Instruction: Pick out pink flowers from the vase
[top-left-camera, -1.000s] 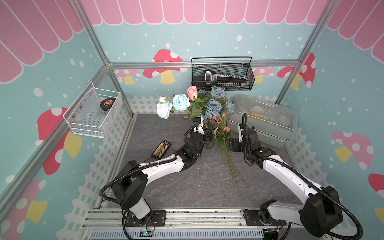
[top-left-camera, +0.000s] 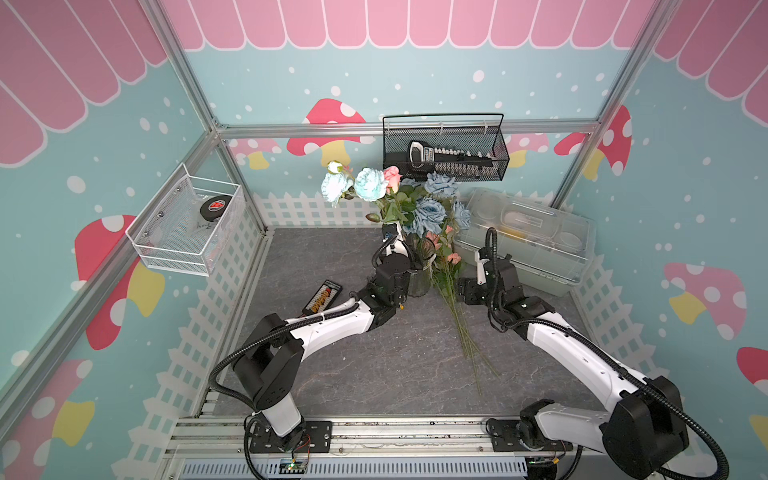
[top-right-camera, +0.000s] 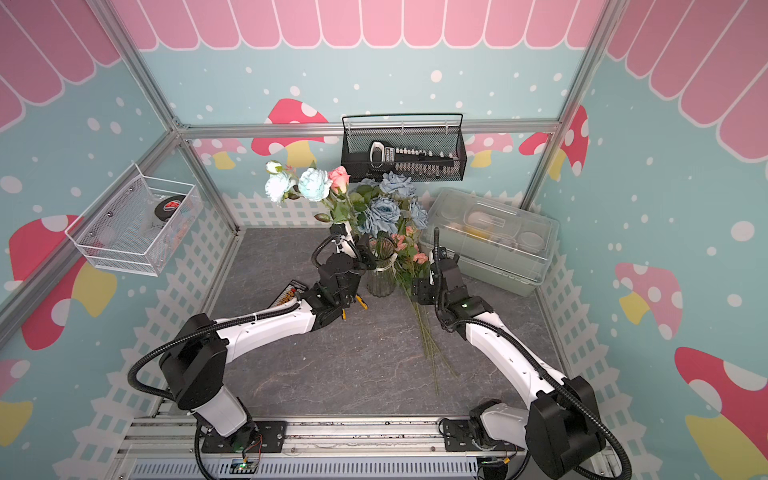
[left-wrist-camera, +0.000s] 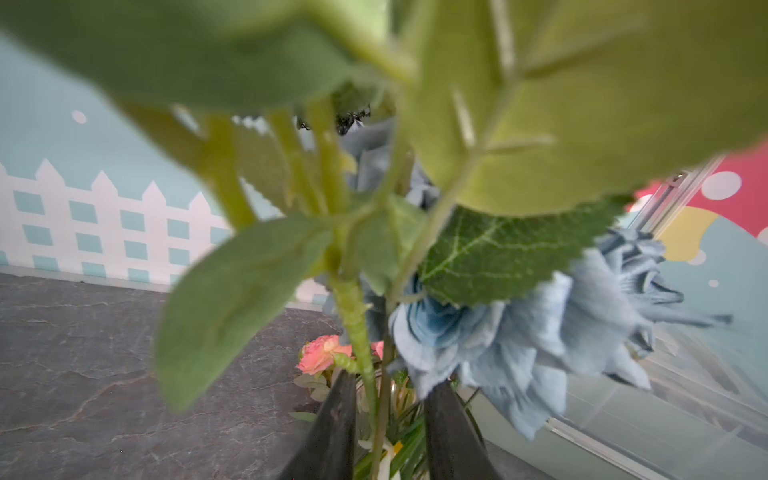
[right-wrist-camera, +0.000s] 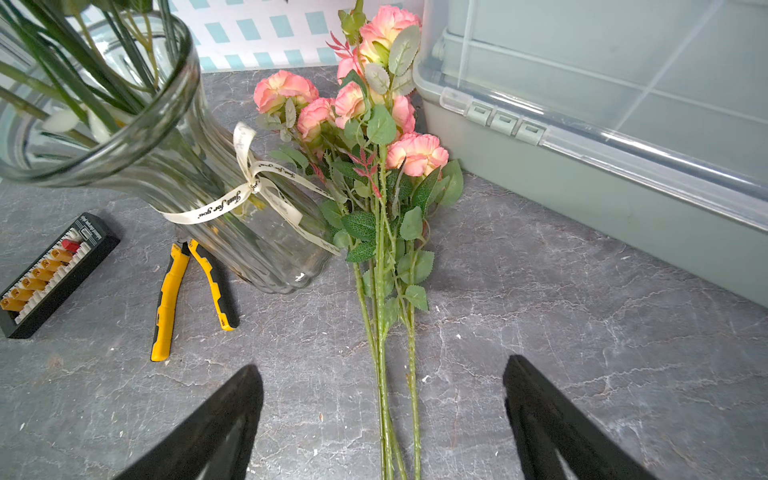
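Observation:
The glass vase (right-wrist-camera: 264, 248) holds pale-blue and blue roses (top-right-camera: 382, 216) and one pink rose (top-left-camera: 391, 179) at the top. My left gripper is part open among the stems above the vase, with stems between or just behind its fingers; leaves fill much of the left wrist view. Several pink flowers (right-wrist-camera: 417, 153) lie in a bundle on the table right of the vase, stems toward the front. My right gripper stands open over those stems, nothing seen held.
A lidded plastic box (right-wrist-camera: 576, 184) is at the back right. Yellow-handled pliers (right-wrist-camera: 165, 308) and a black connector board (right-wrist-camera: 56, 272) lie left of the vase. Wire baskets (top-left-camera: 445, 152) hang on the walls. The front of the table is mostly clear.
My left gripper has moved up and slightly back, and the pale-blue and pink roses at the top have shifted right and up. The right arm is still.

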